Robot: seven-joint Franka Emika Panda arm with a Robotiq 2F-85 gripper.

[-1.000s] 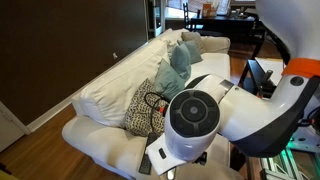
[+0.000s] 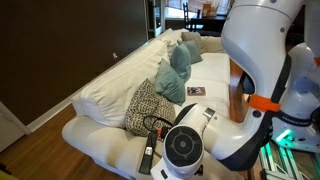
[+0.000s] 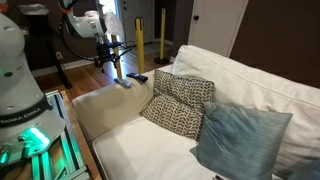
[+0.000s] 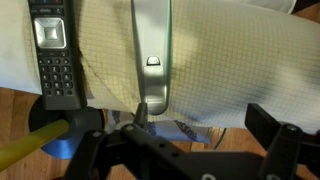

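In the wrist view my gripper is open, its two black fingers wide apart with nothing held between them. A slim grey-silver device (image 4: 153, 55) lies lengthwise on the cream sofa arm (image 4: 225, 70), ahead of the gap and nearer the left finger. To its left lies a black remote (image 4: 57, 55) with a silver pad and number keys. The sofa arm's end carries this remote (image 3: 137, 77) and the pale device (image 3: 123, 84) in exterior view 2. The black remote (image 2: 148, 155) shows beside my arm in exterior view 1, where the fingers are hidden.
A yellow pole (image 4: 30, 147) on a round dark base (image 4: 52, 140) stands close by the left finger. Patterned (image 3: 178, 103) and blue-grey pillows (image 3: 242, 138) rest along the sofa. The front seat (image 3: 150, 150) is clear.
In exterior view 1 my arm has swung lower in the picture and slightly left, its round joint dropping toward the bottom edge. The pillows and the black remote stay put.
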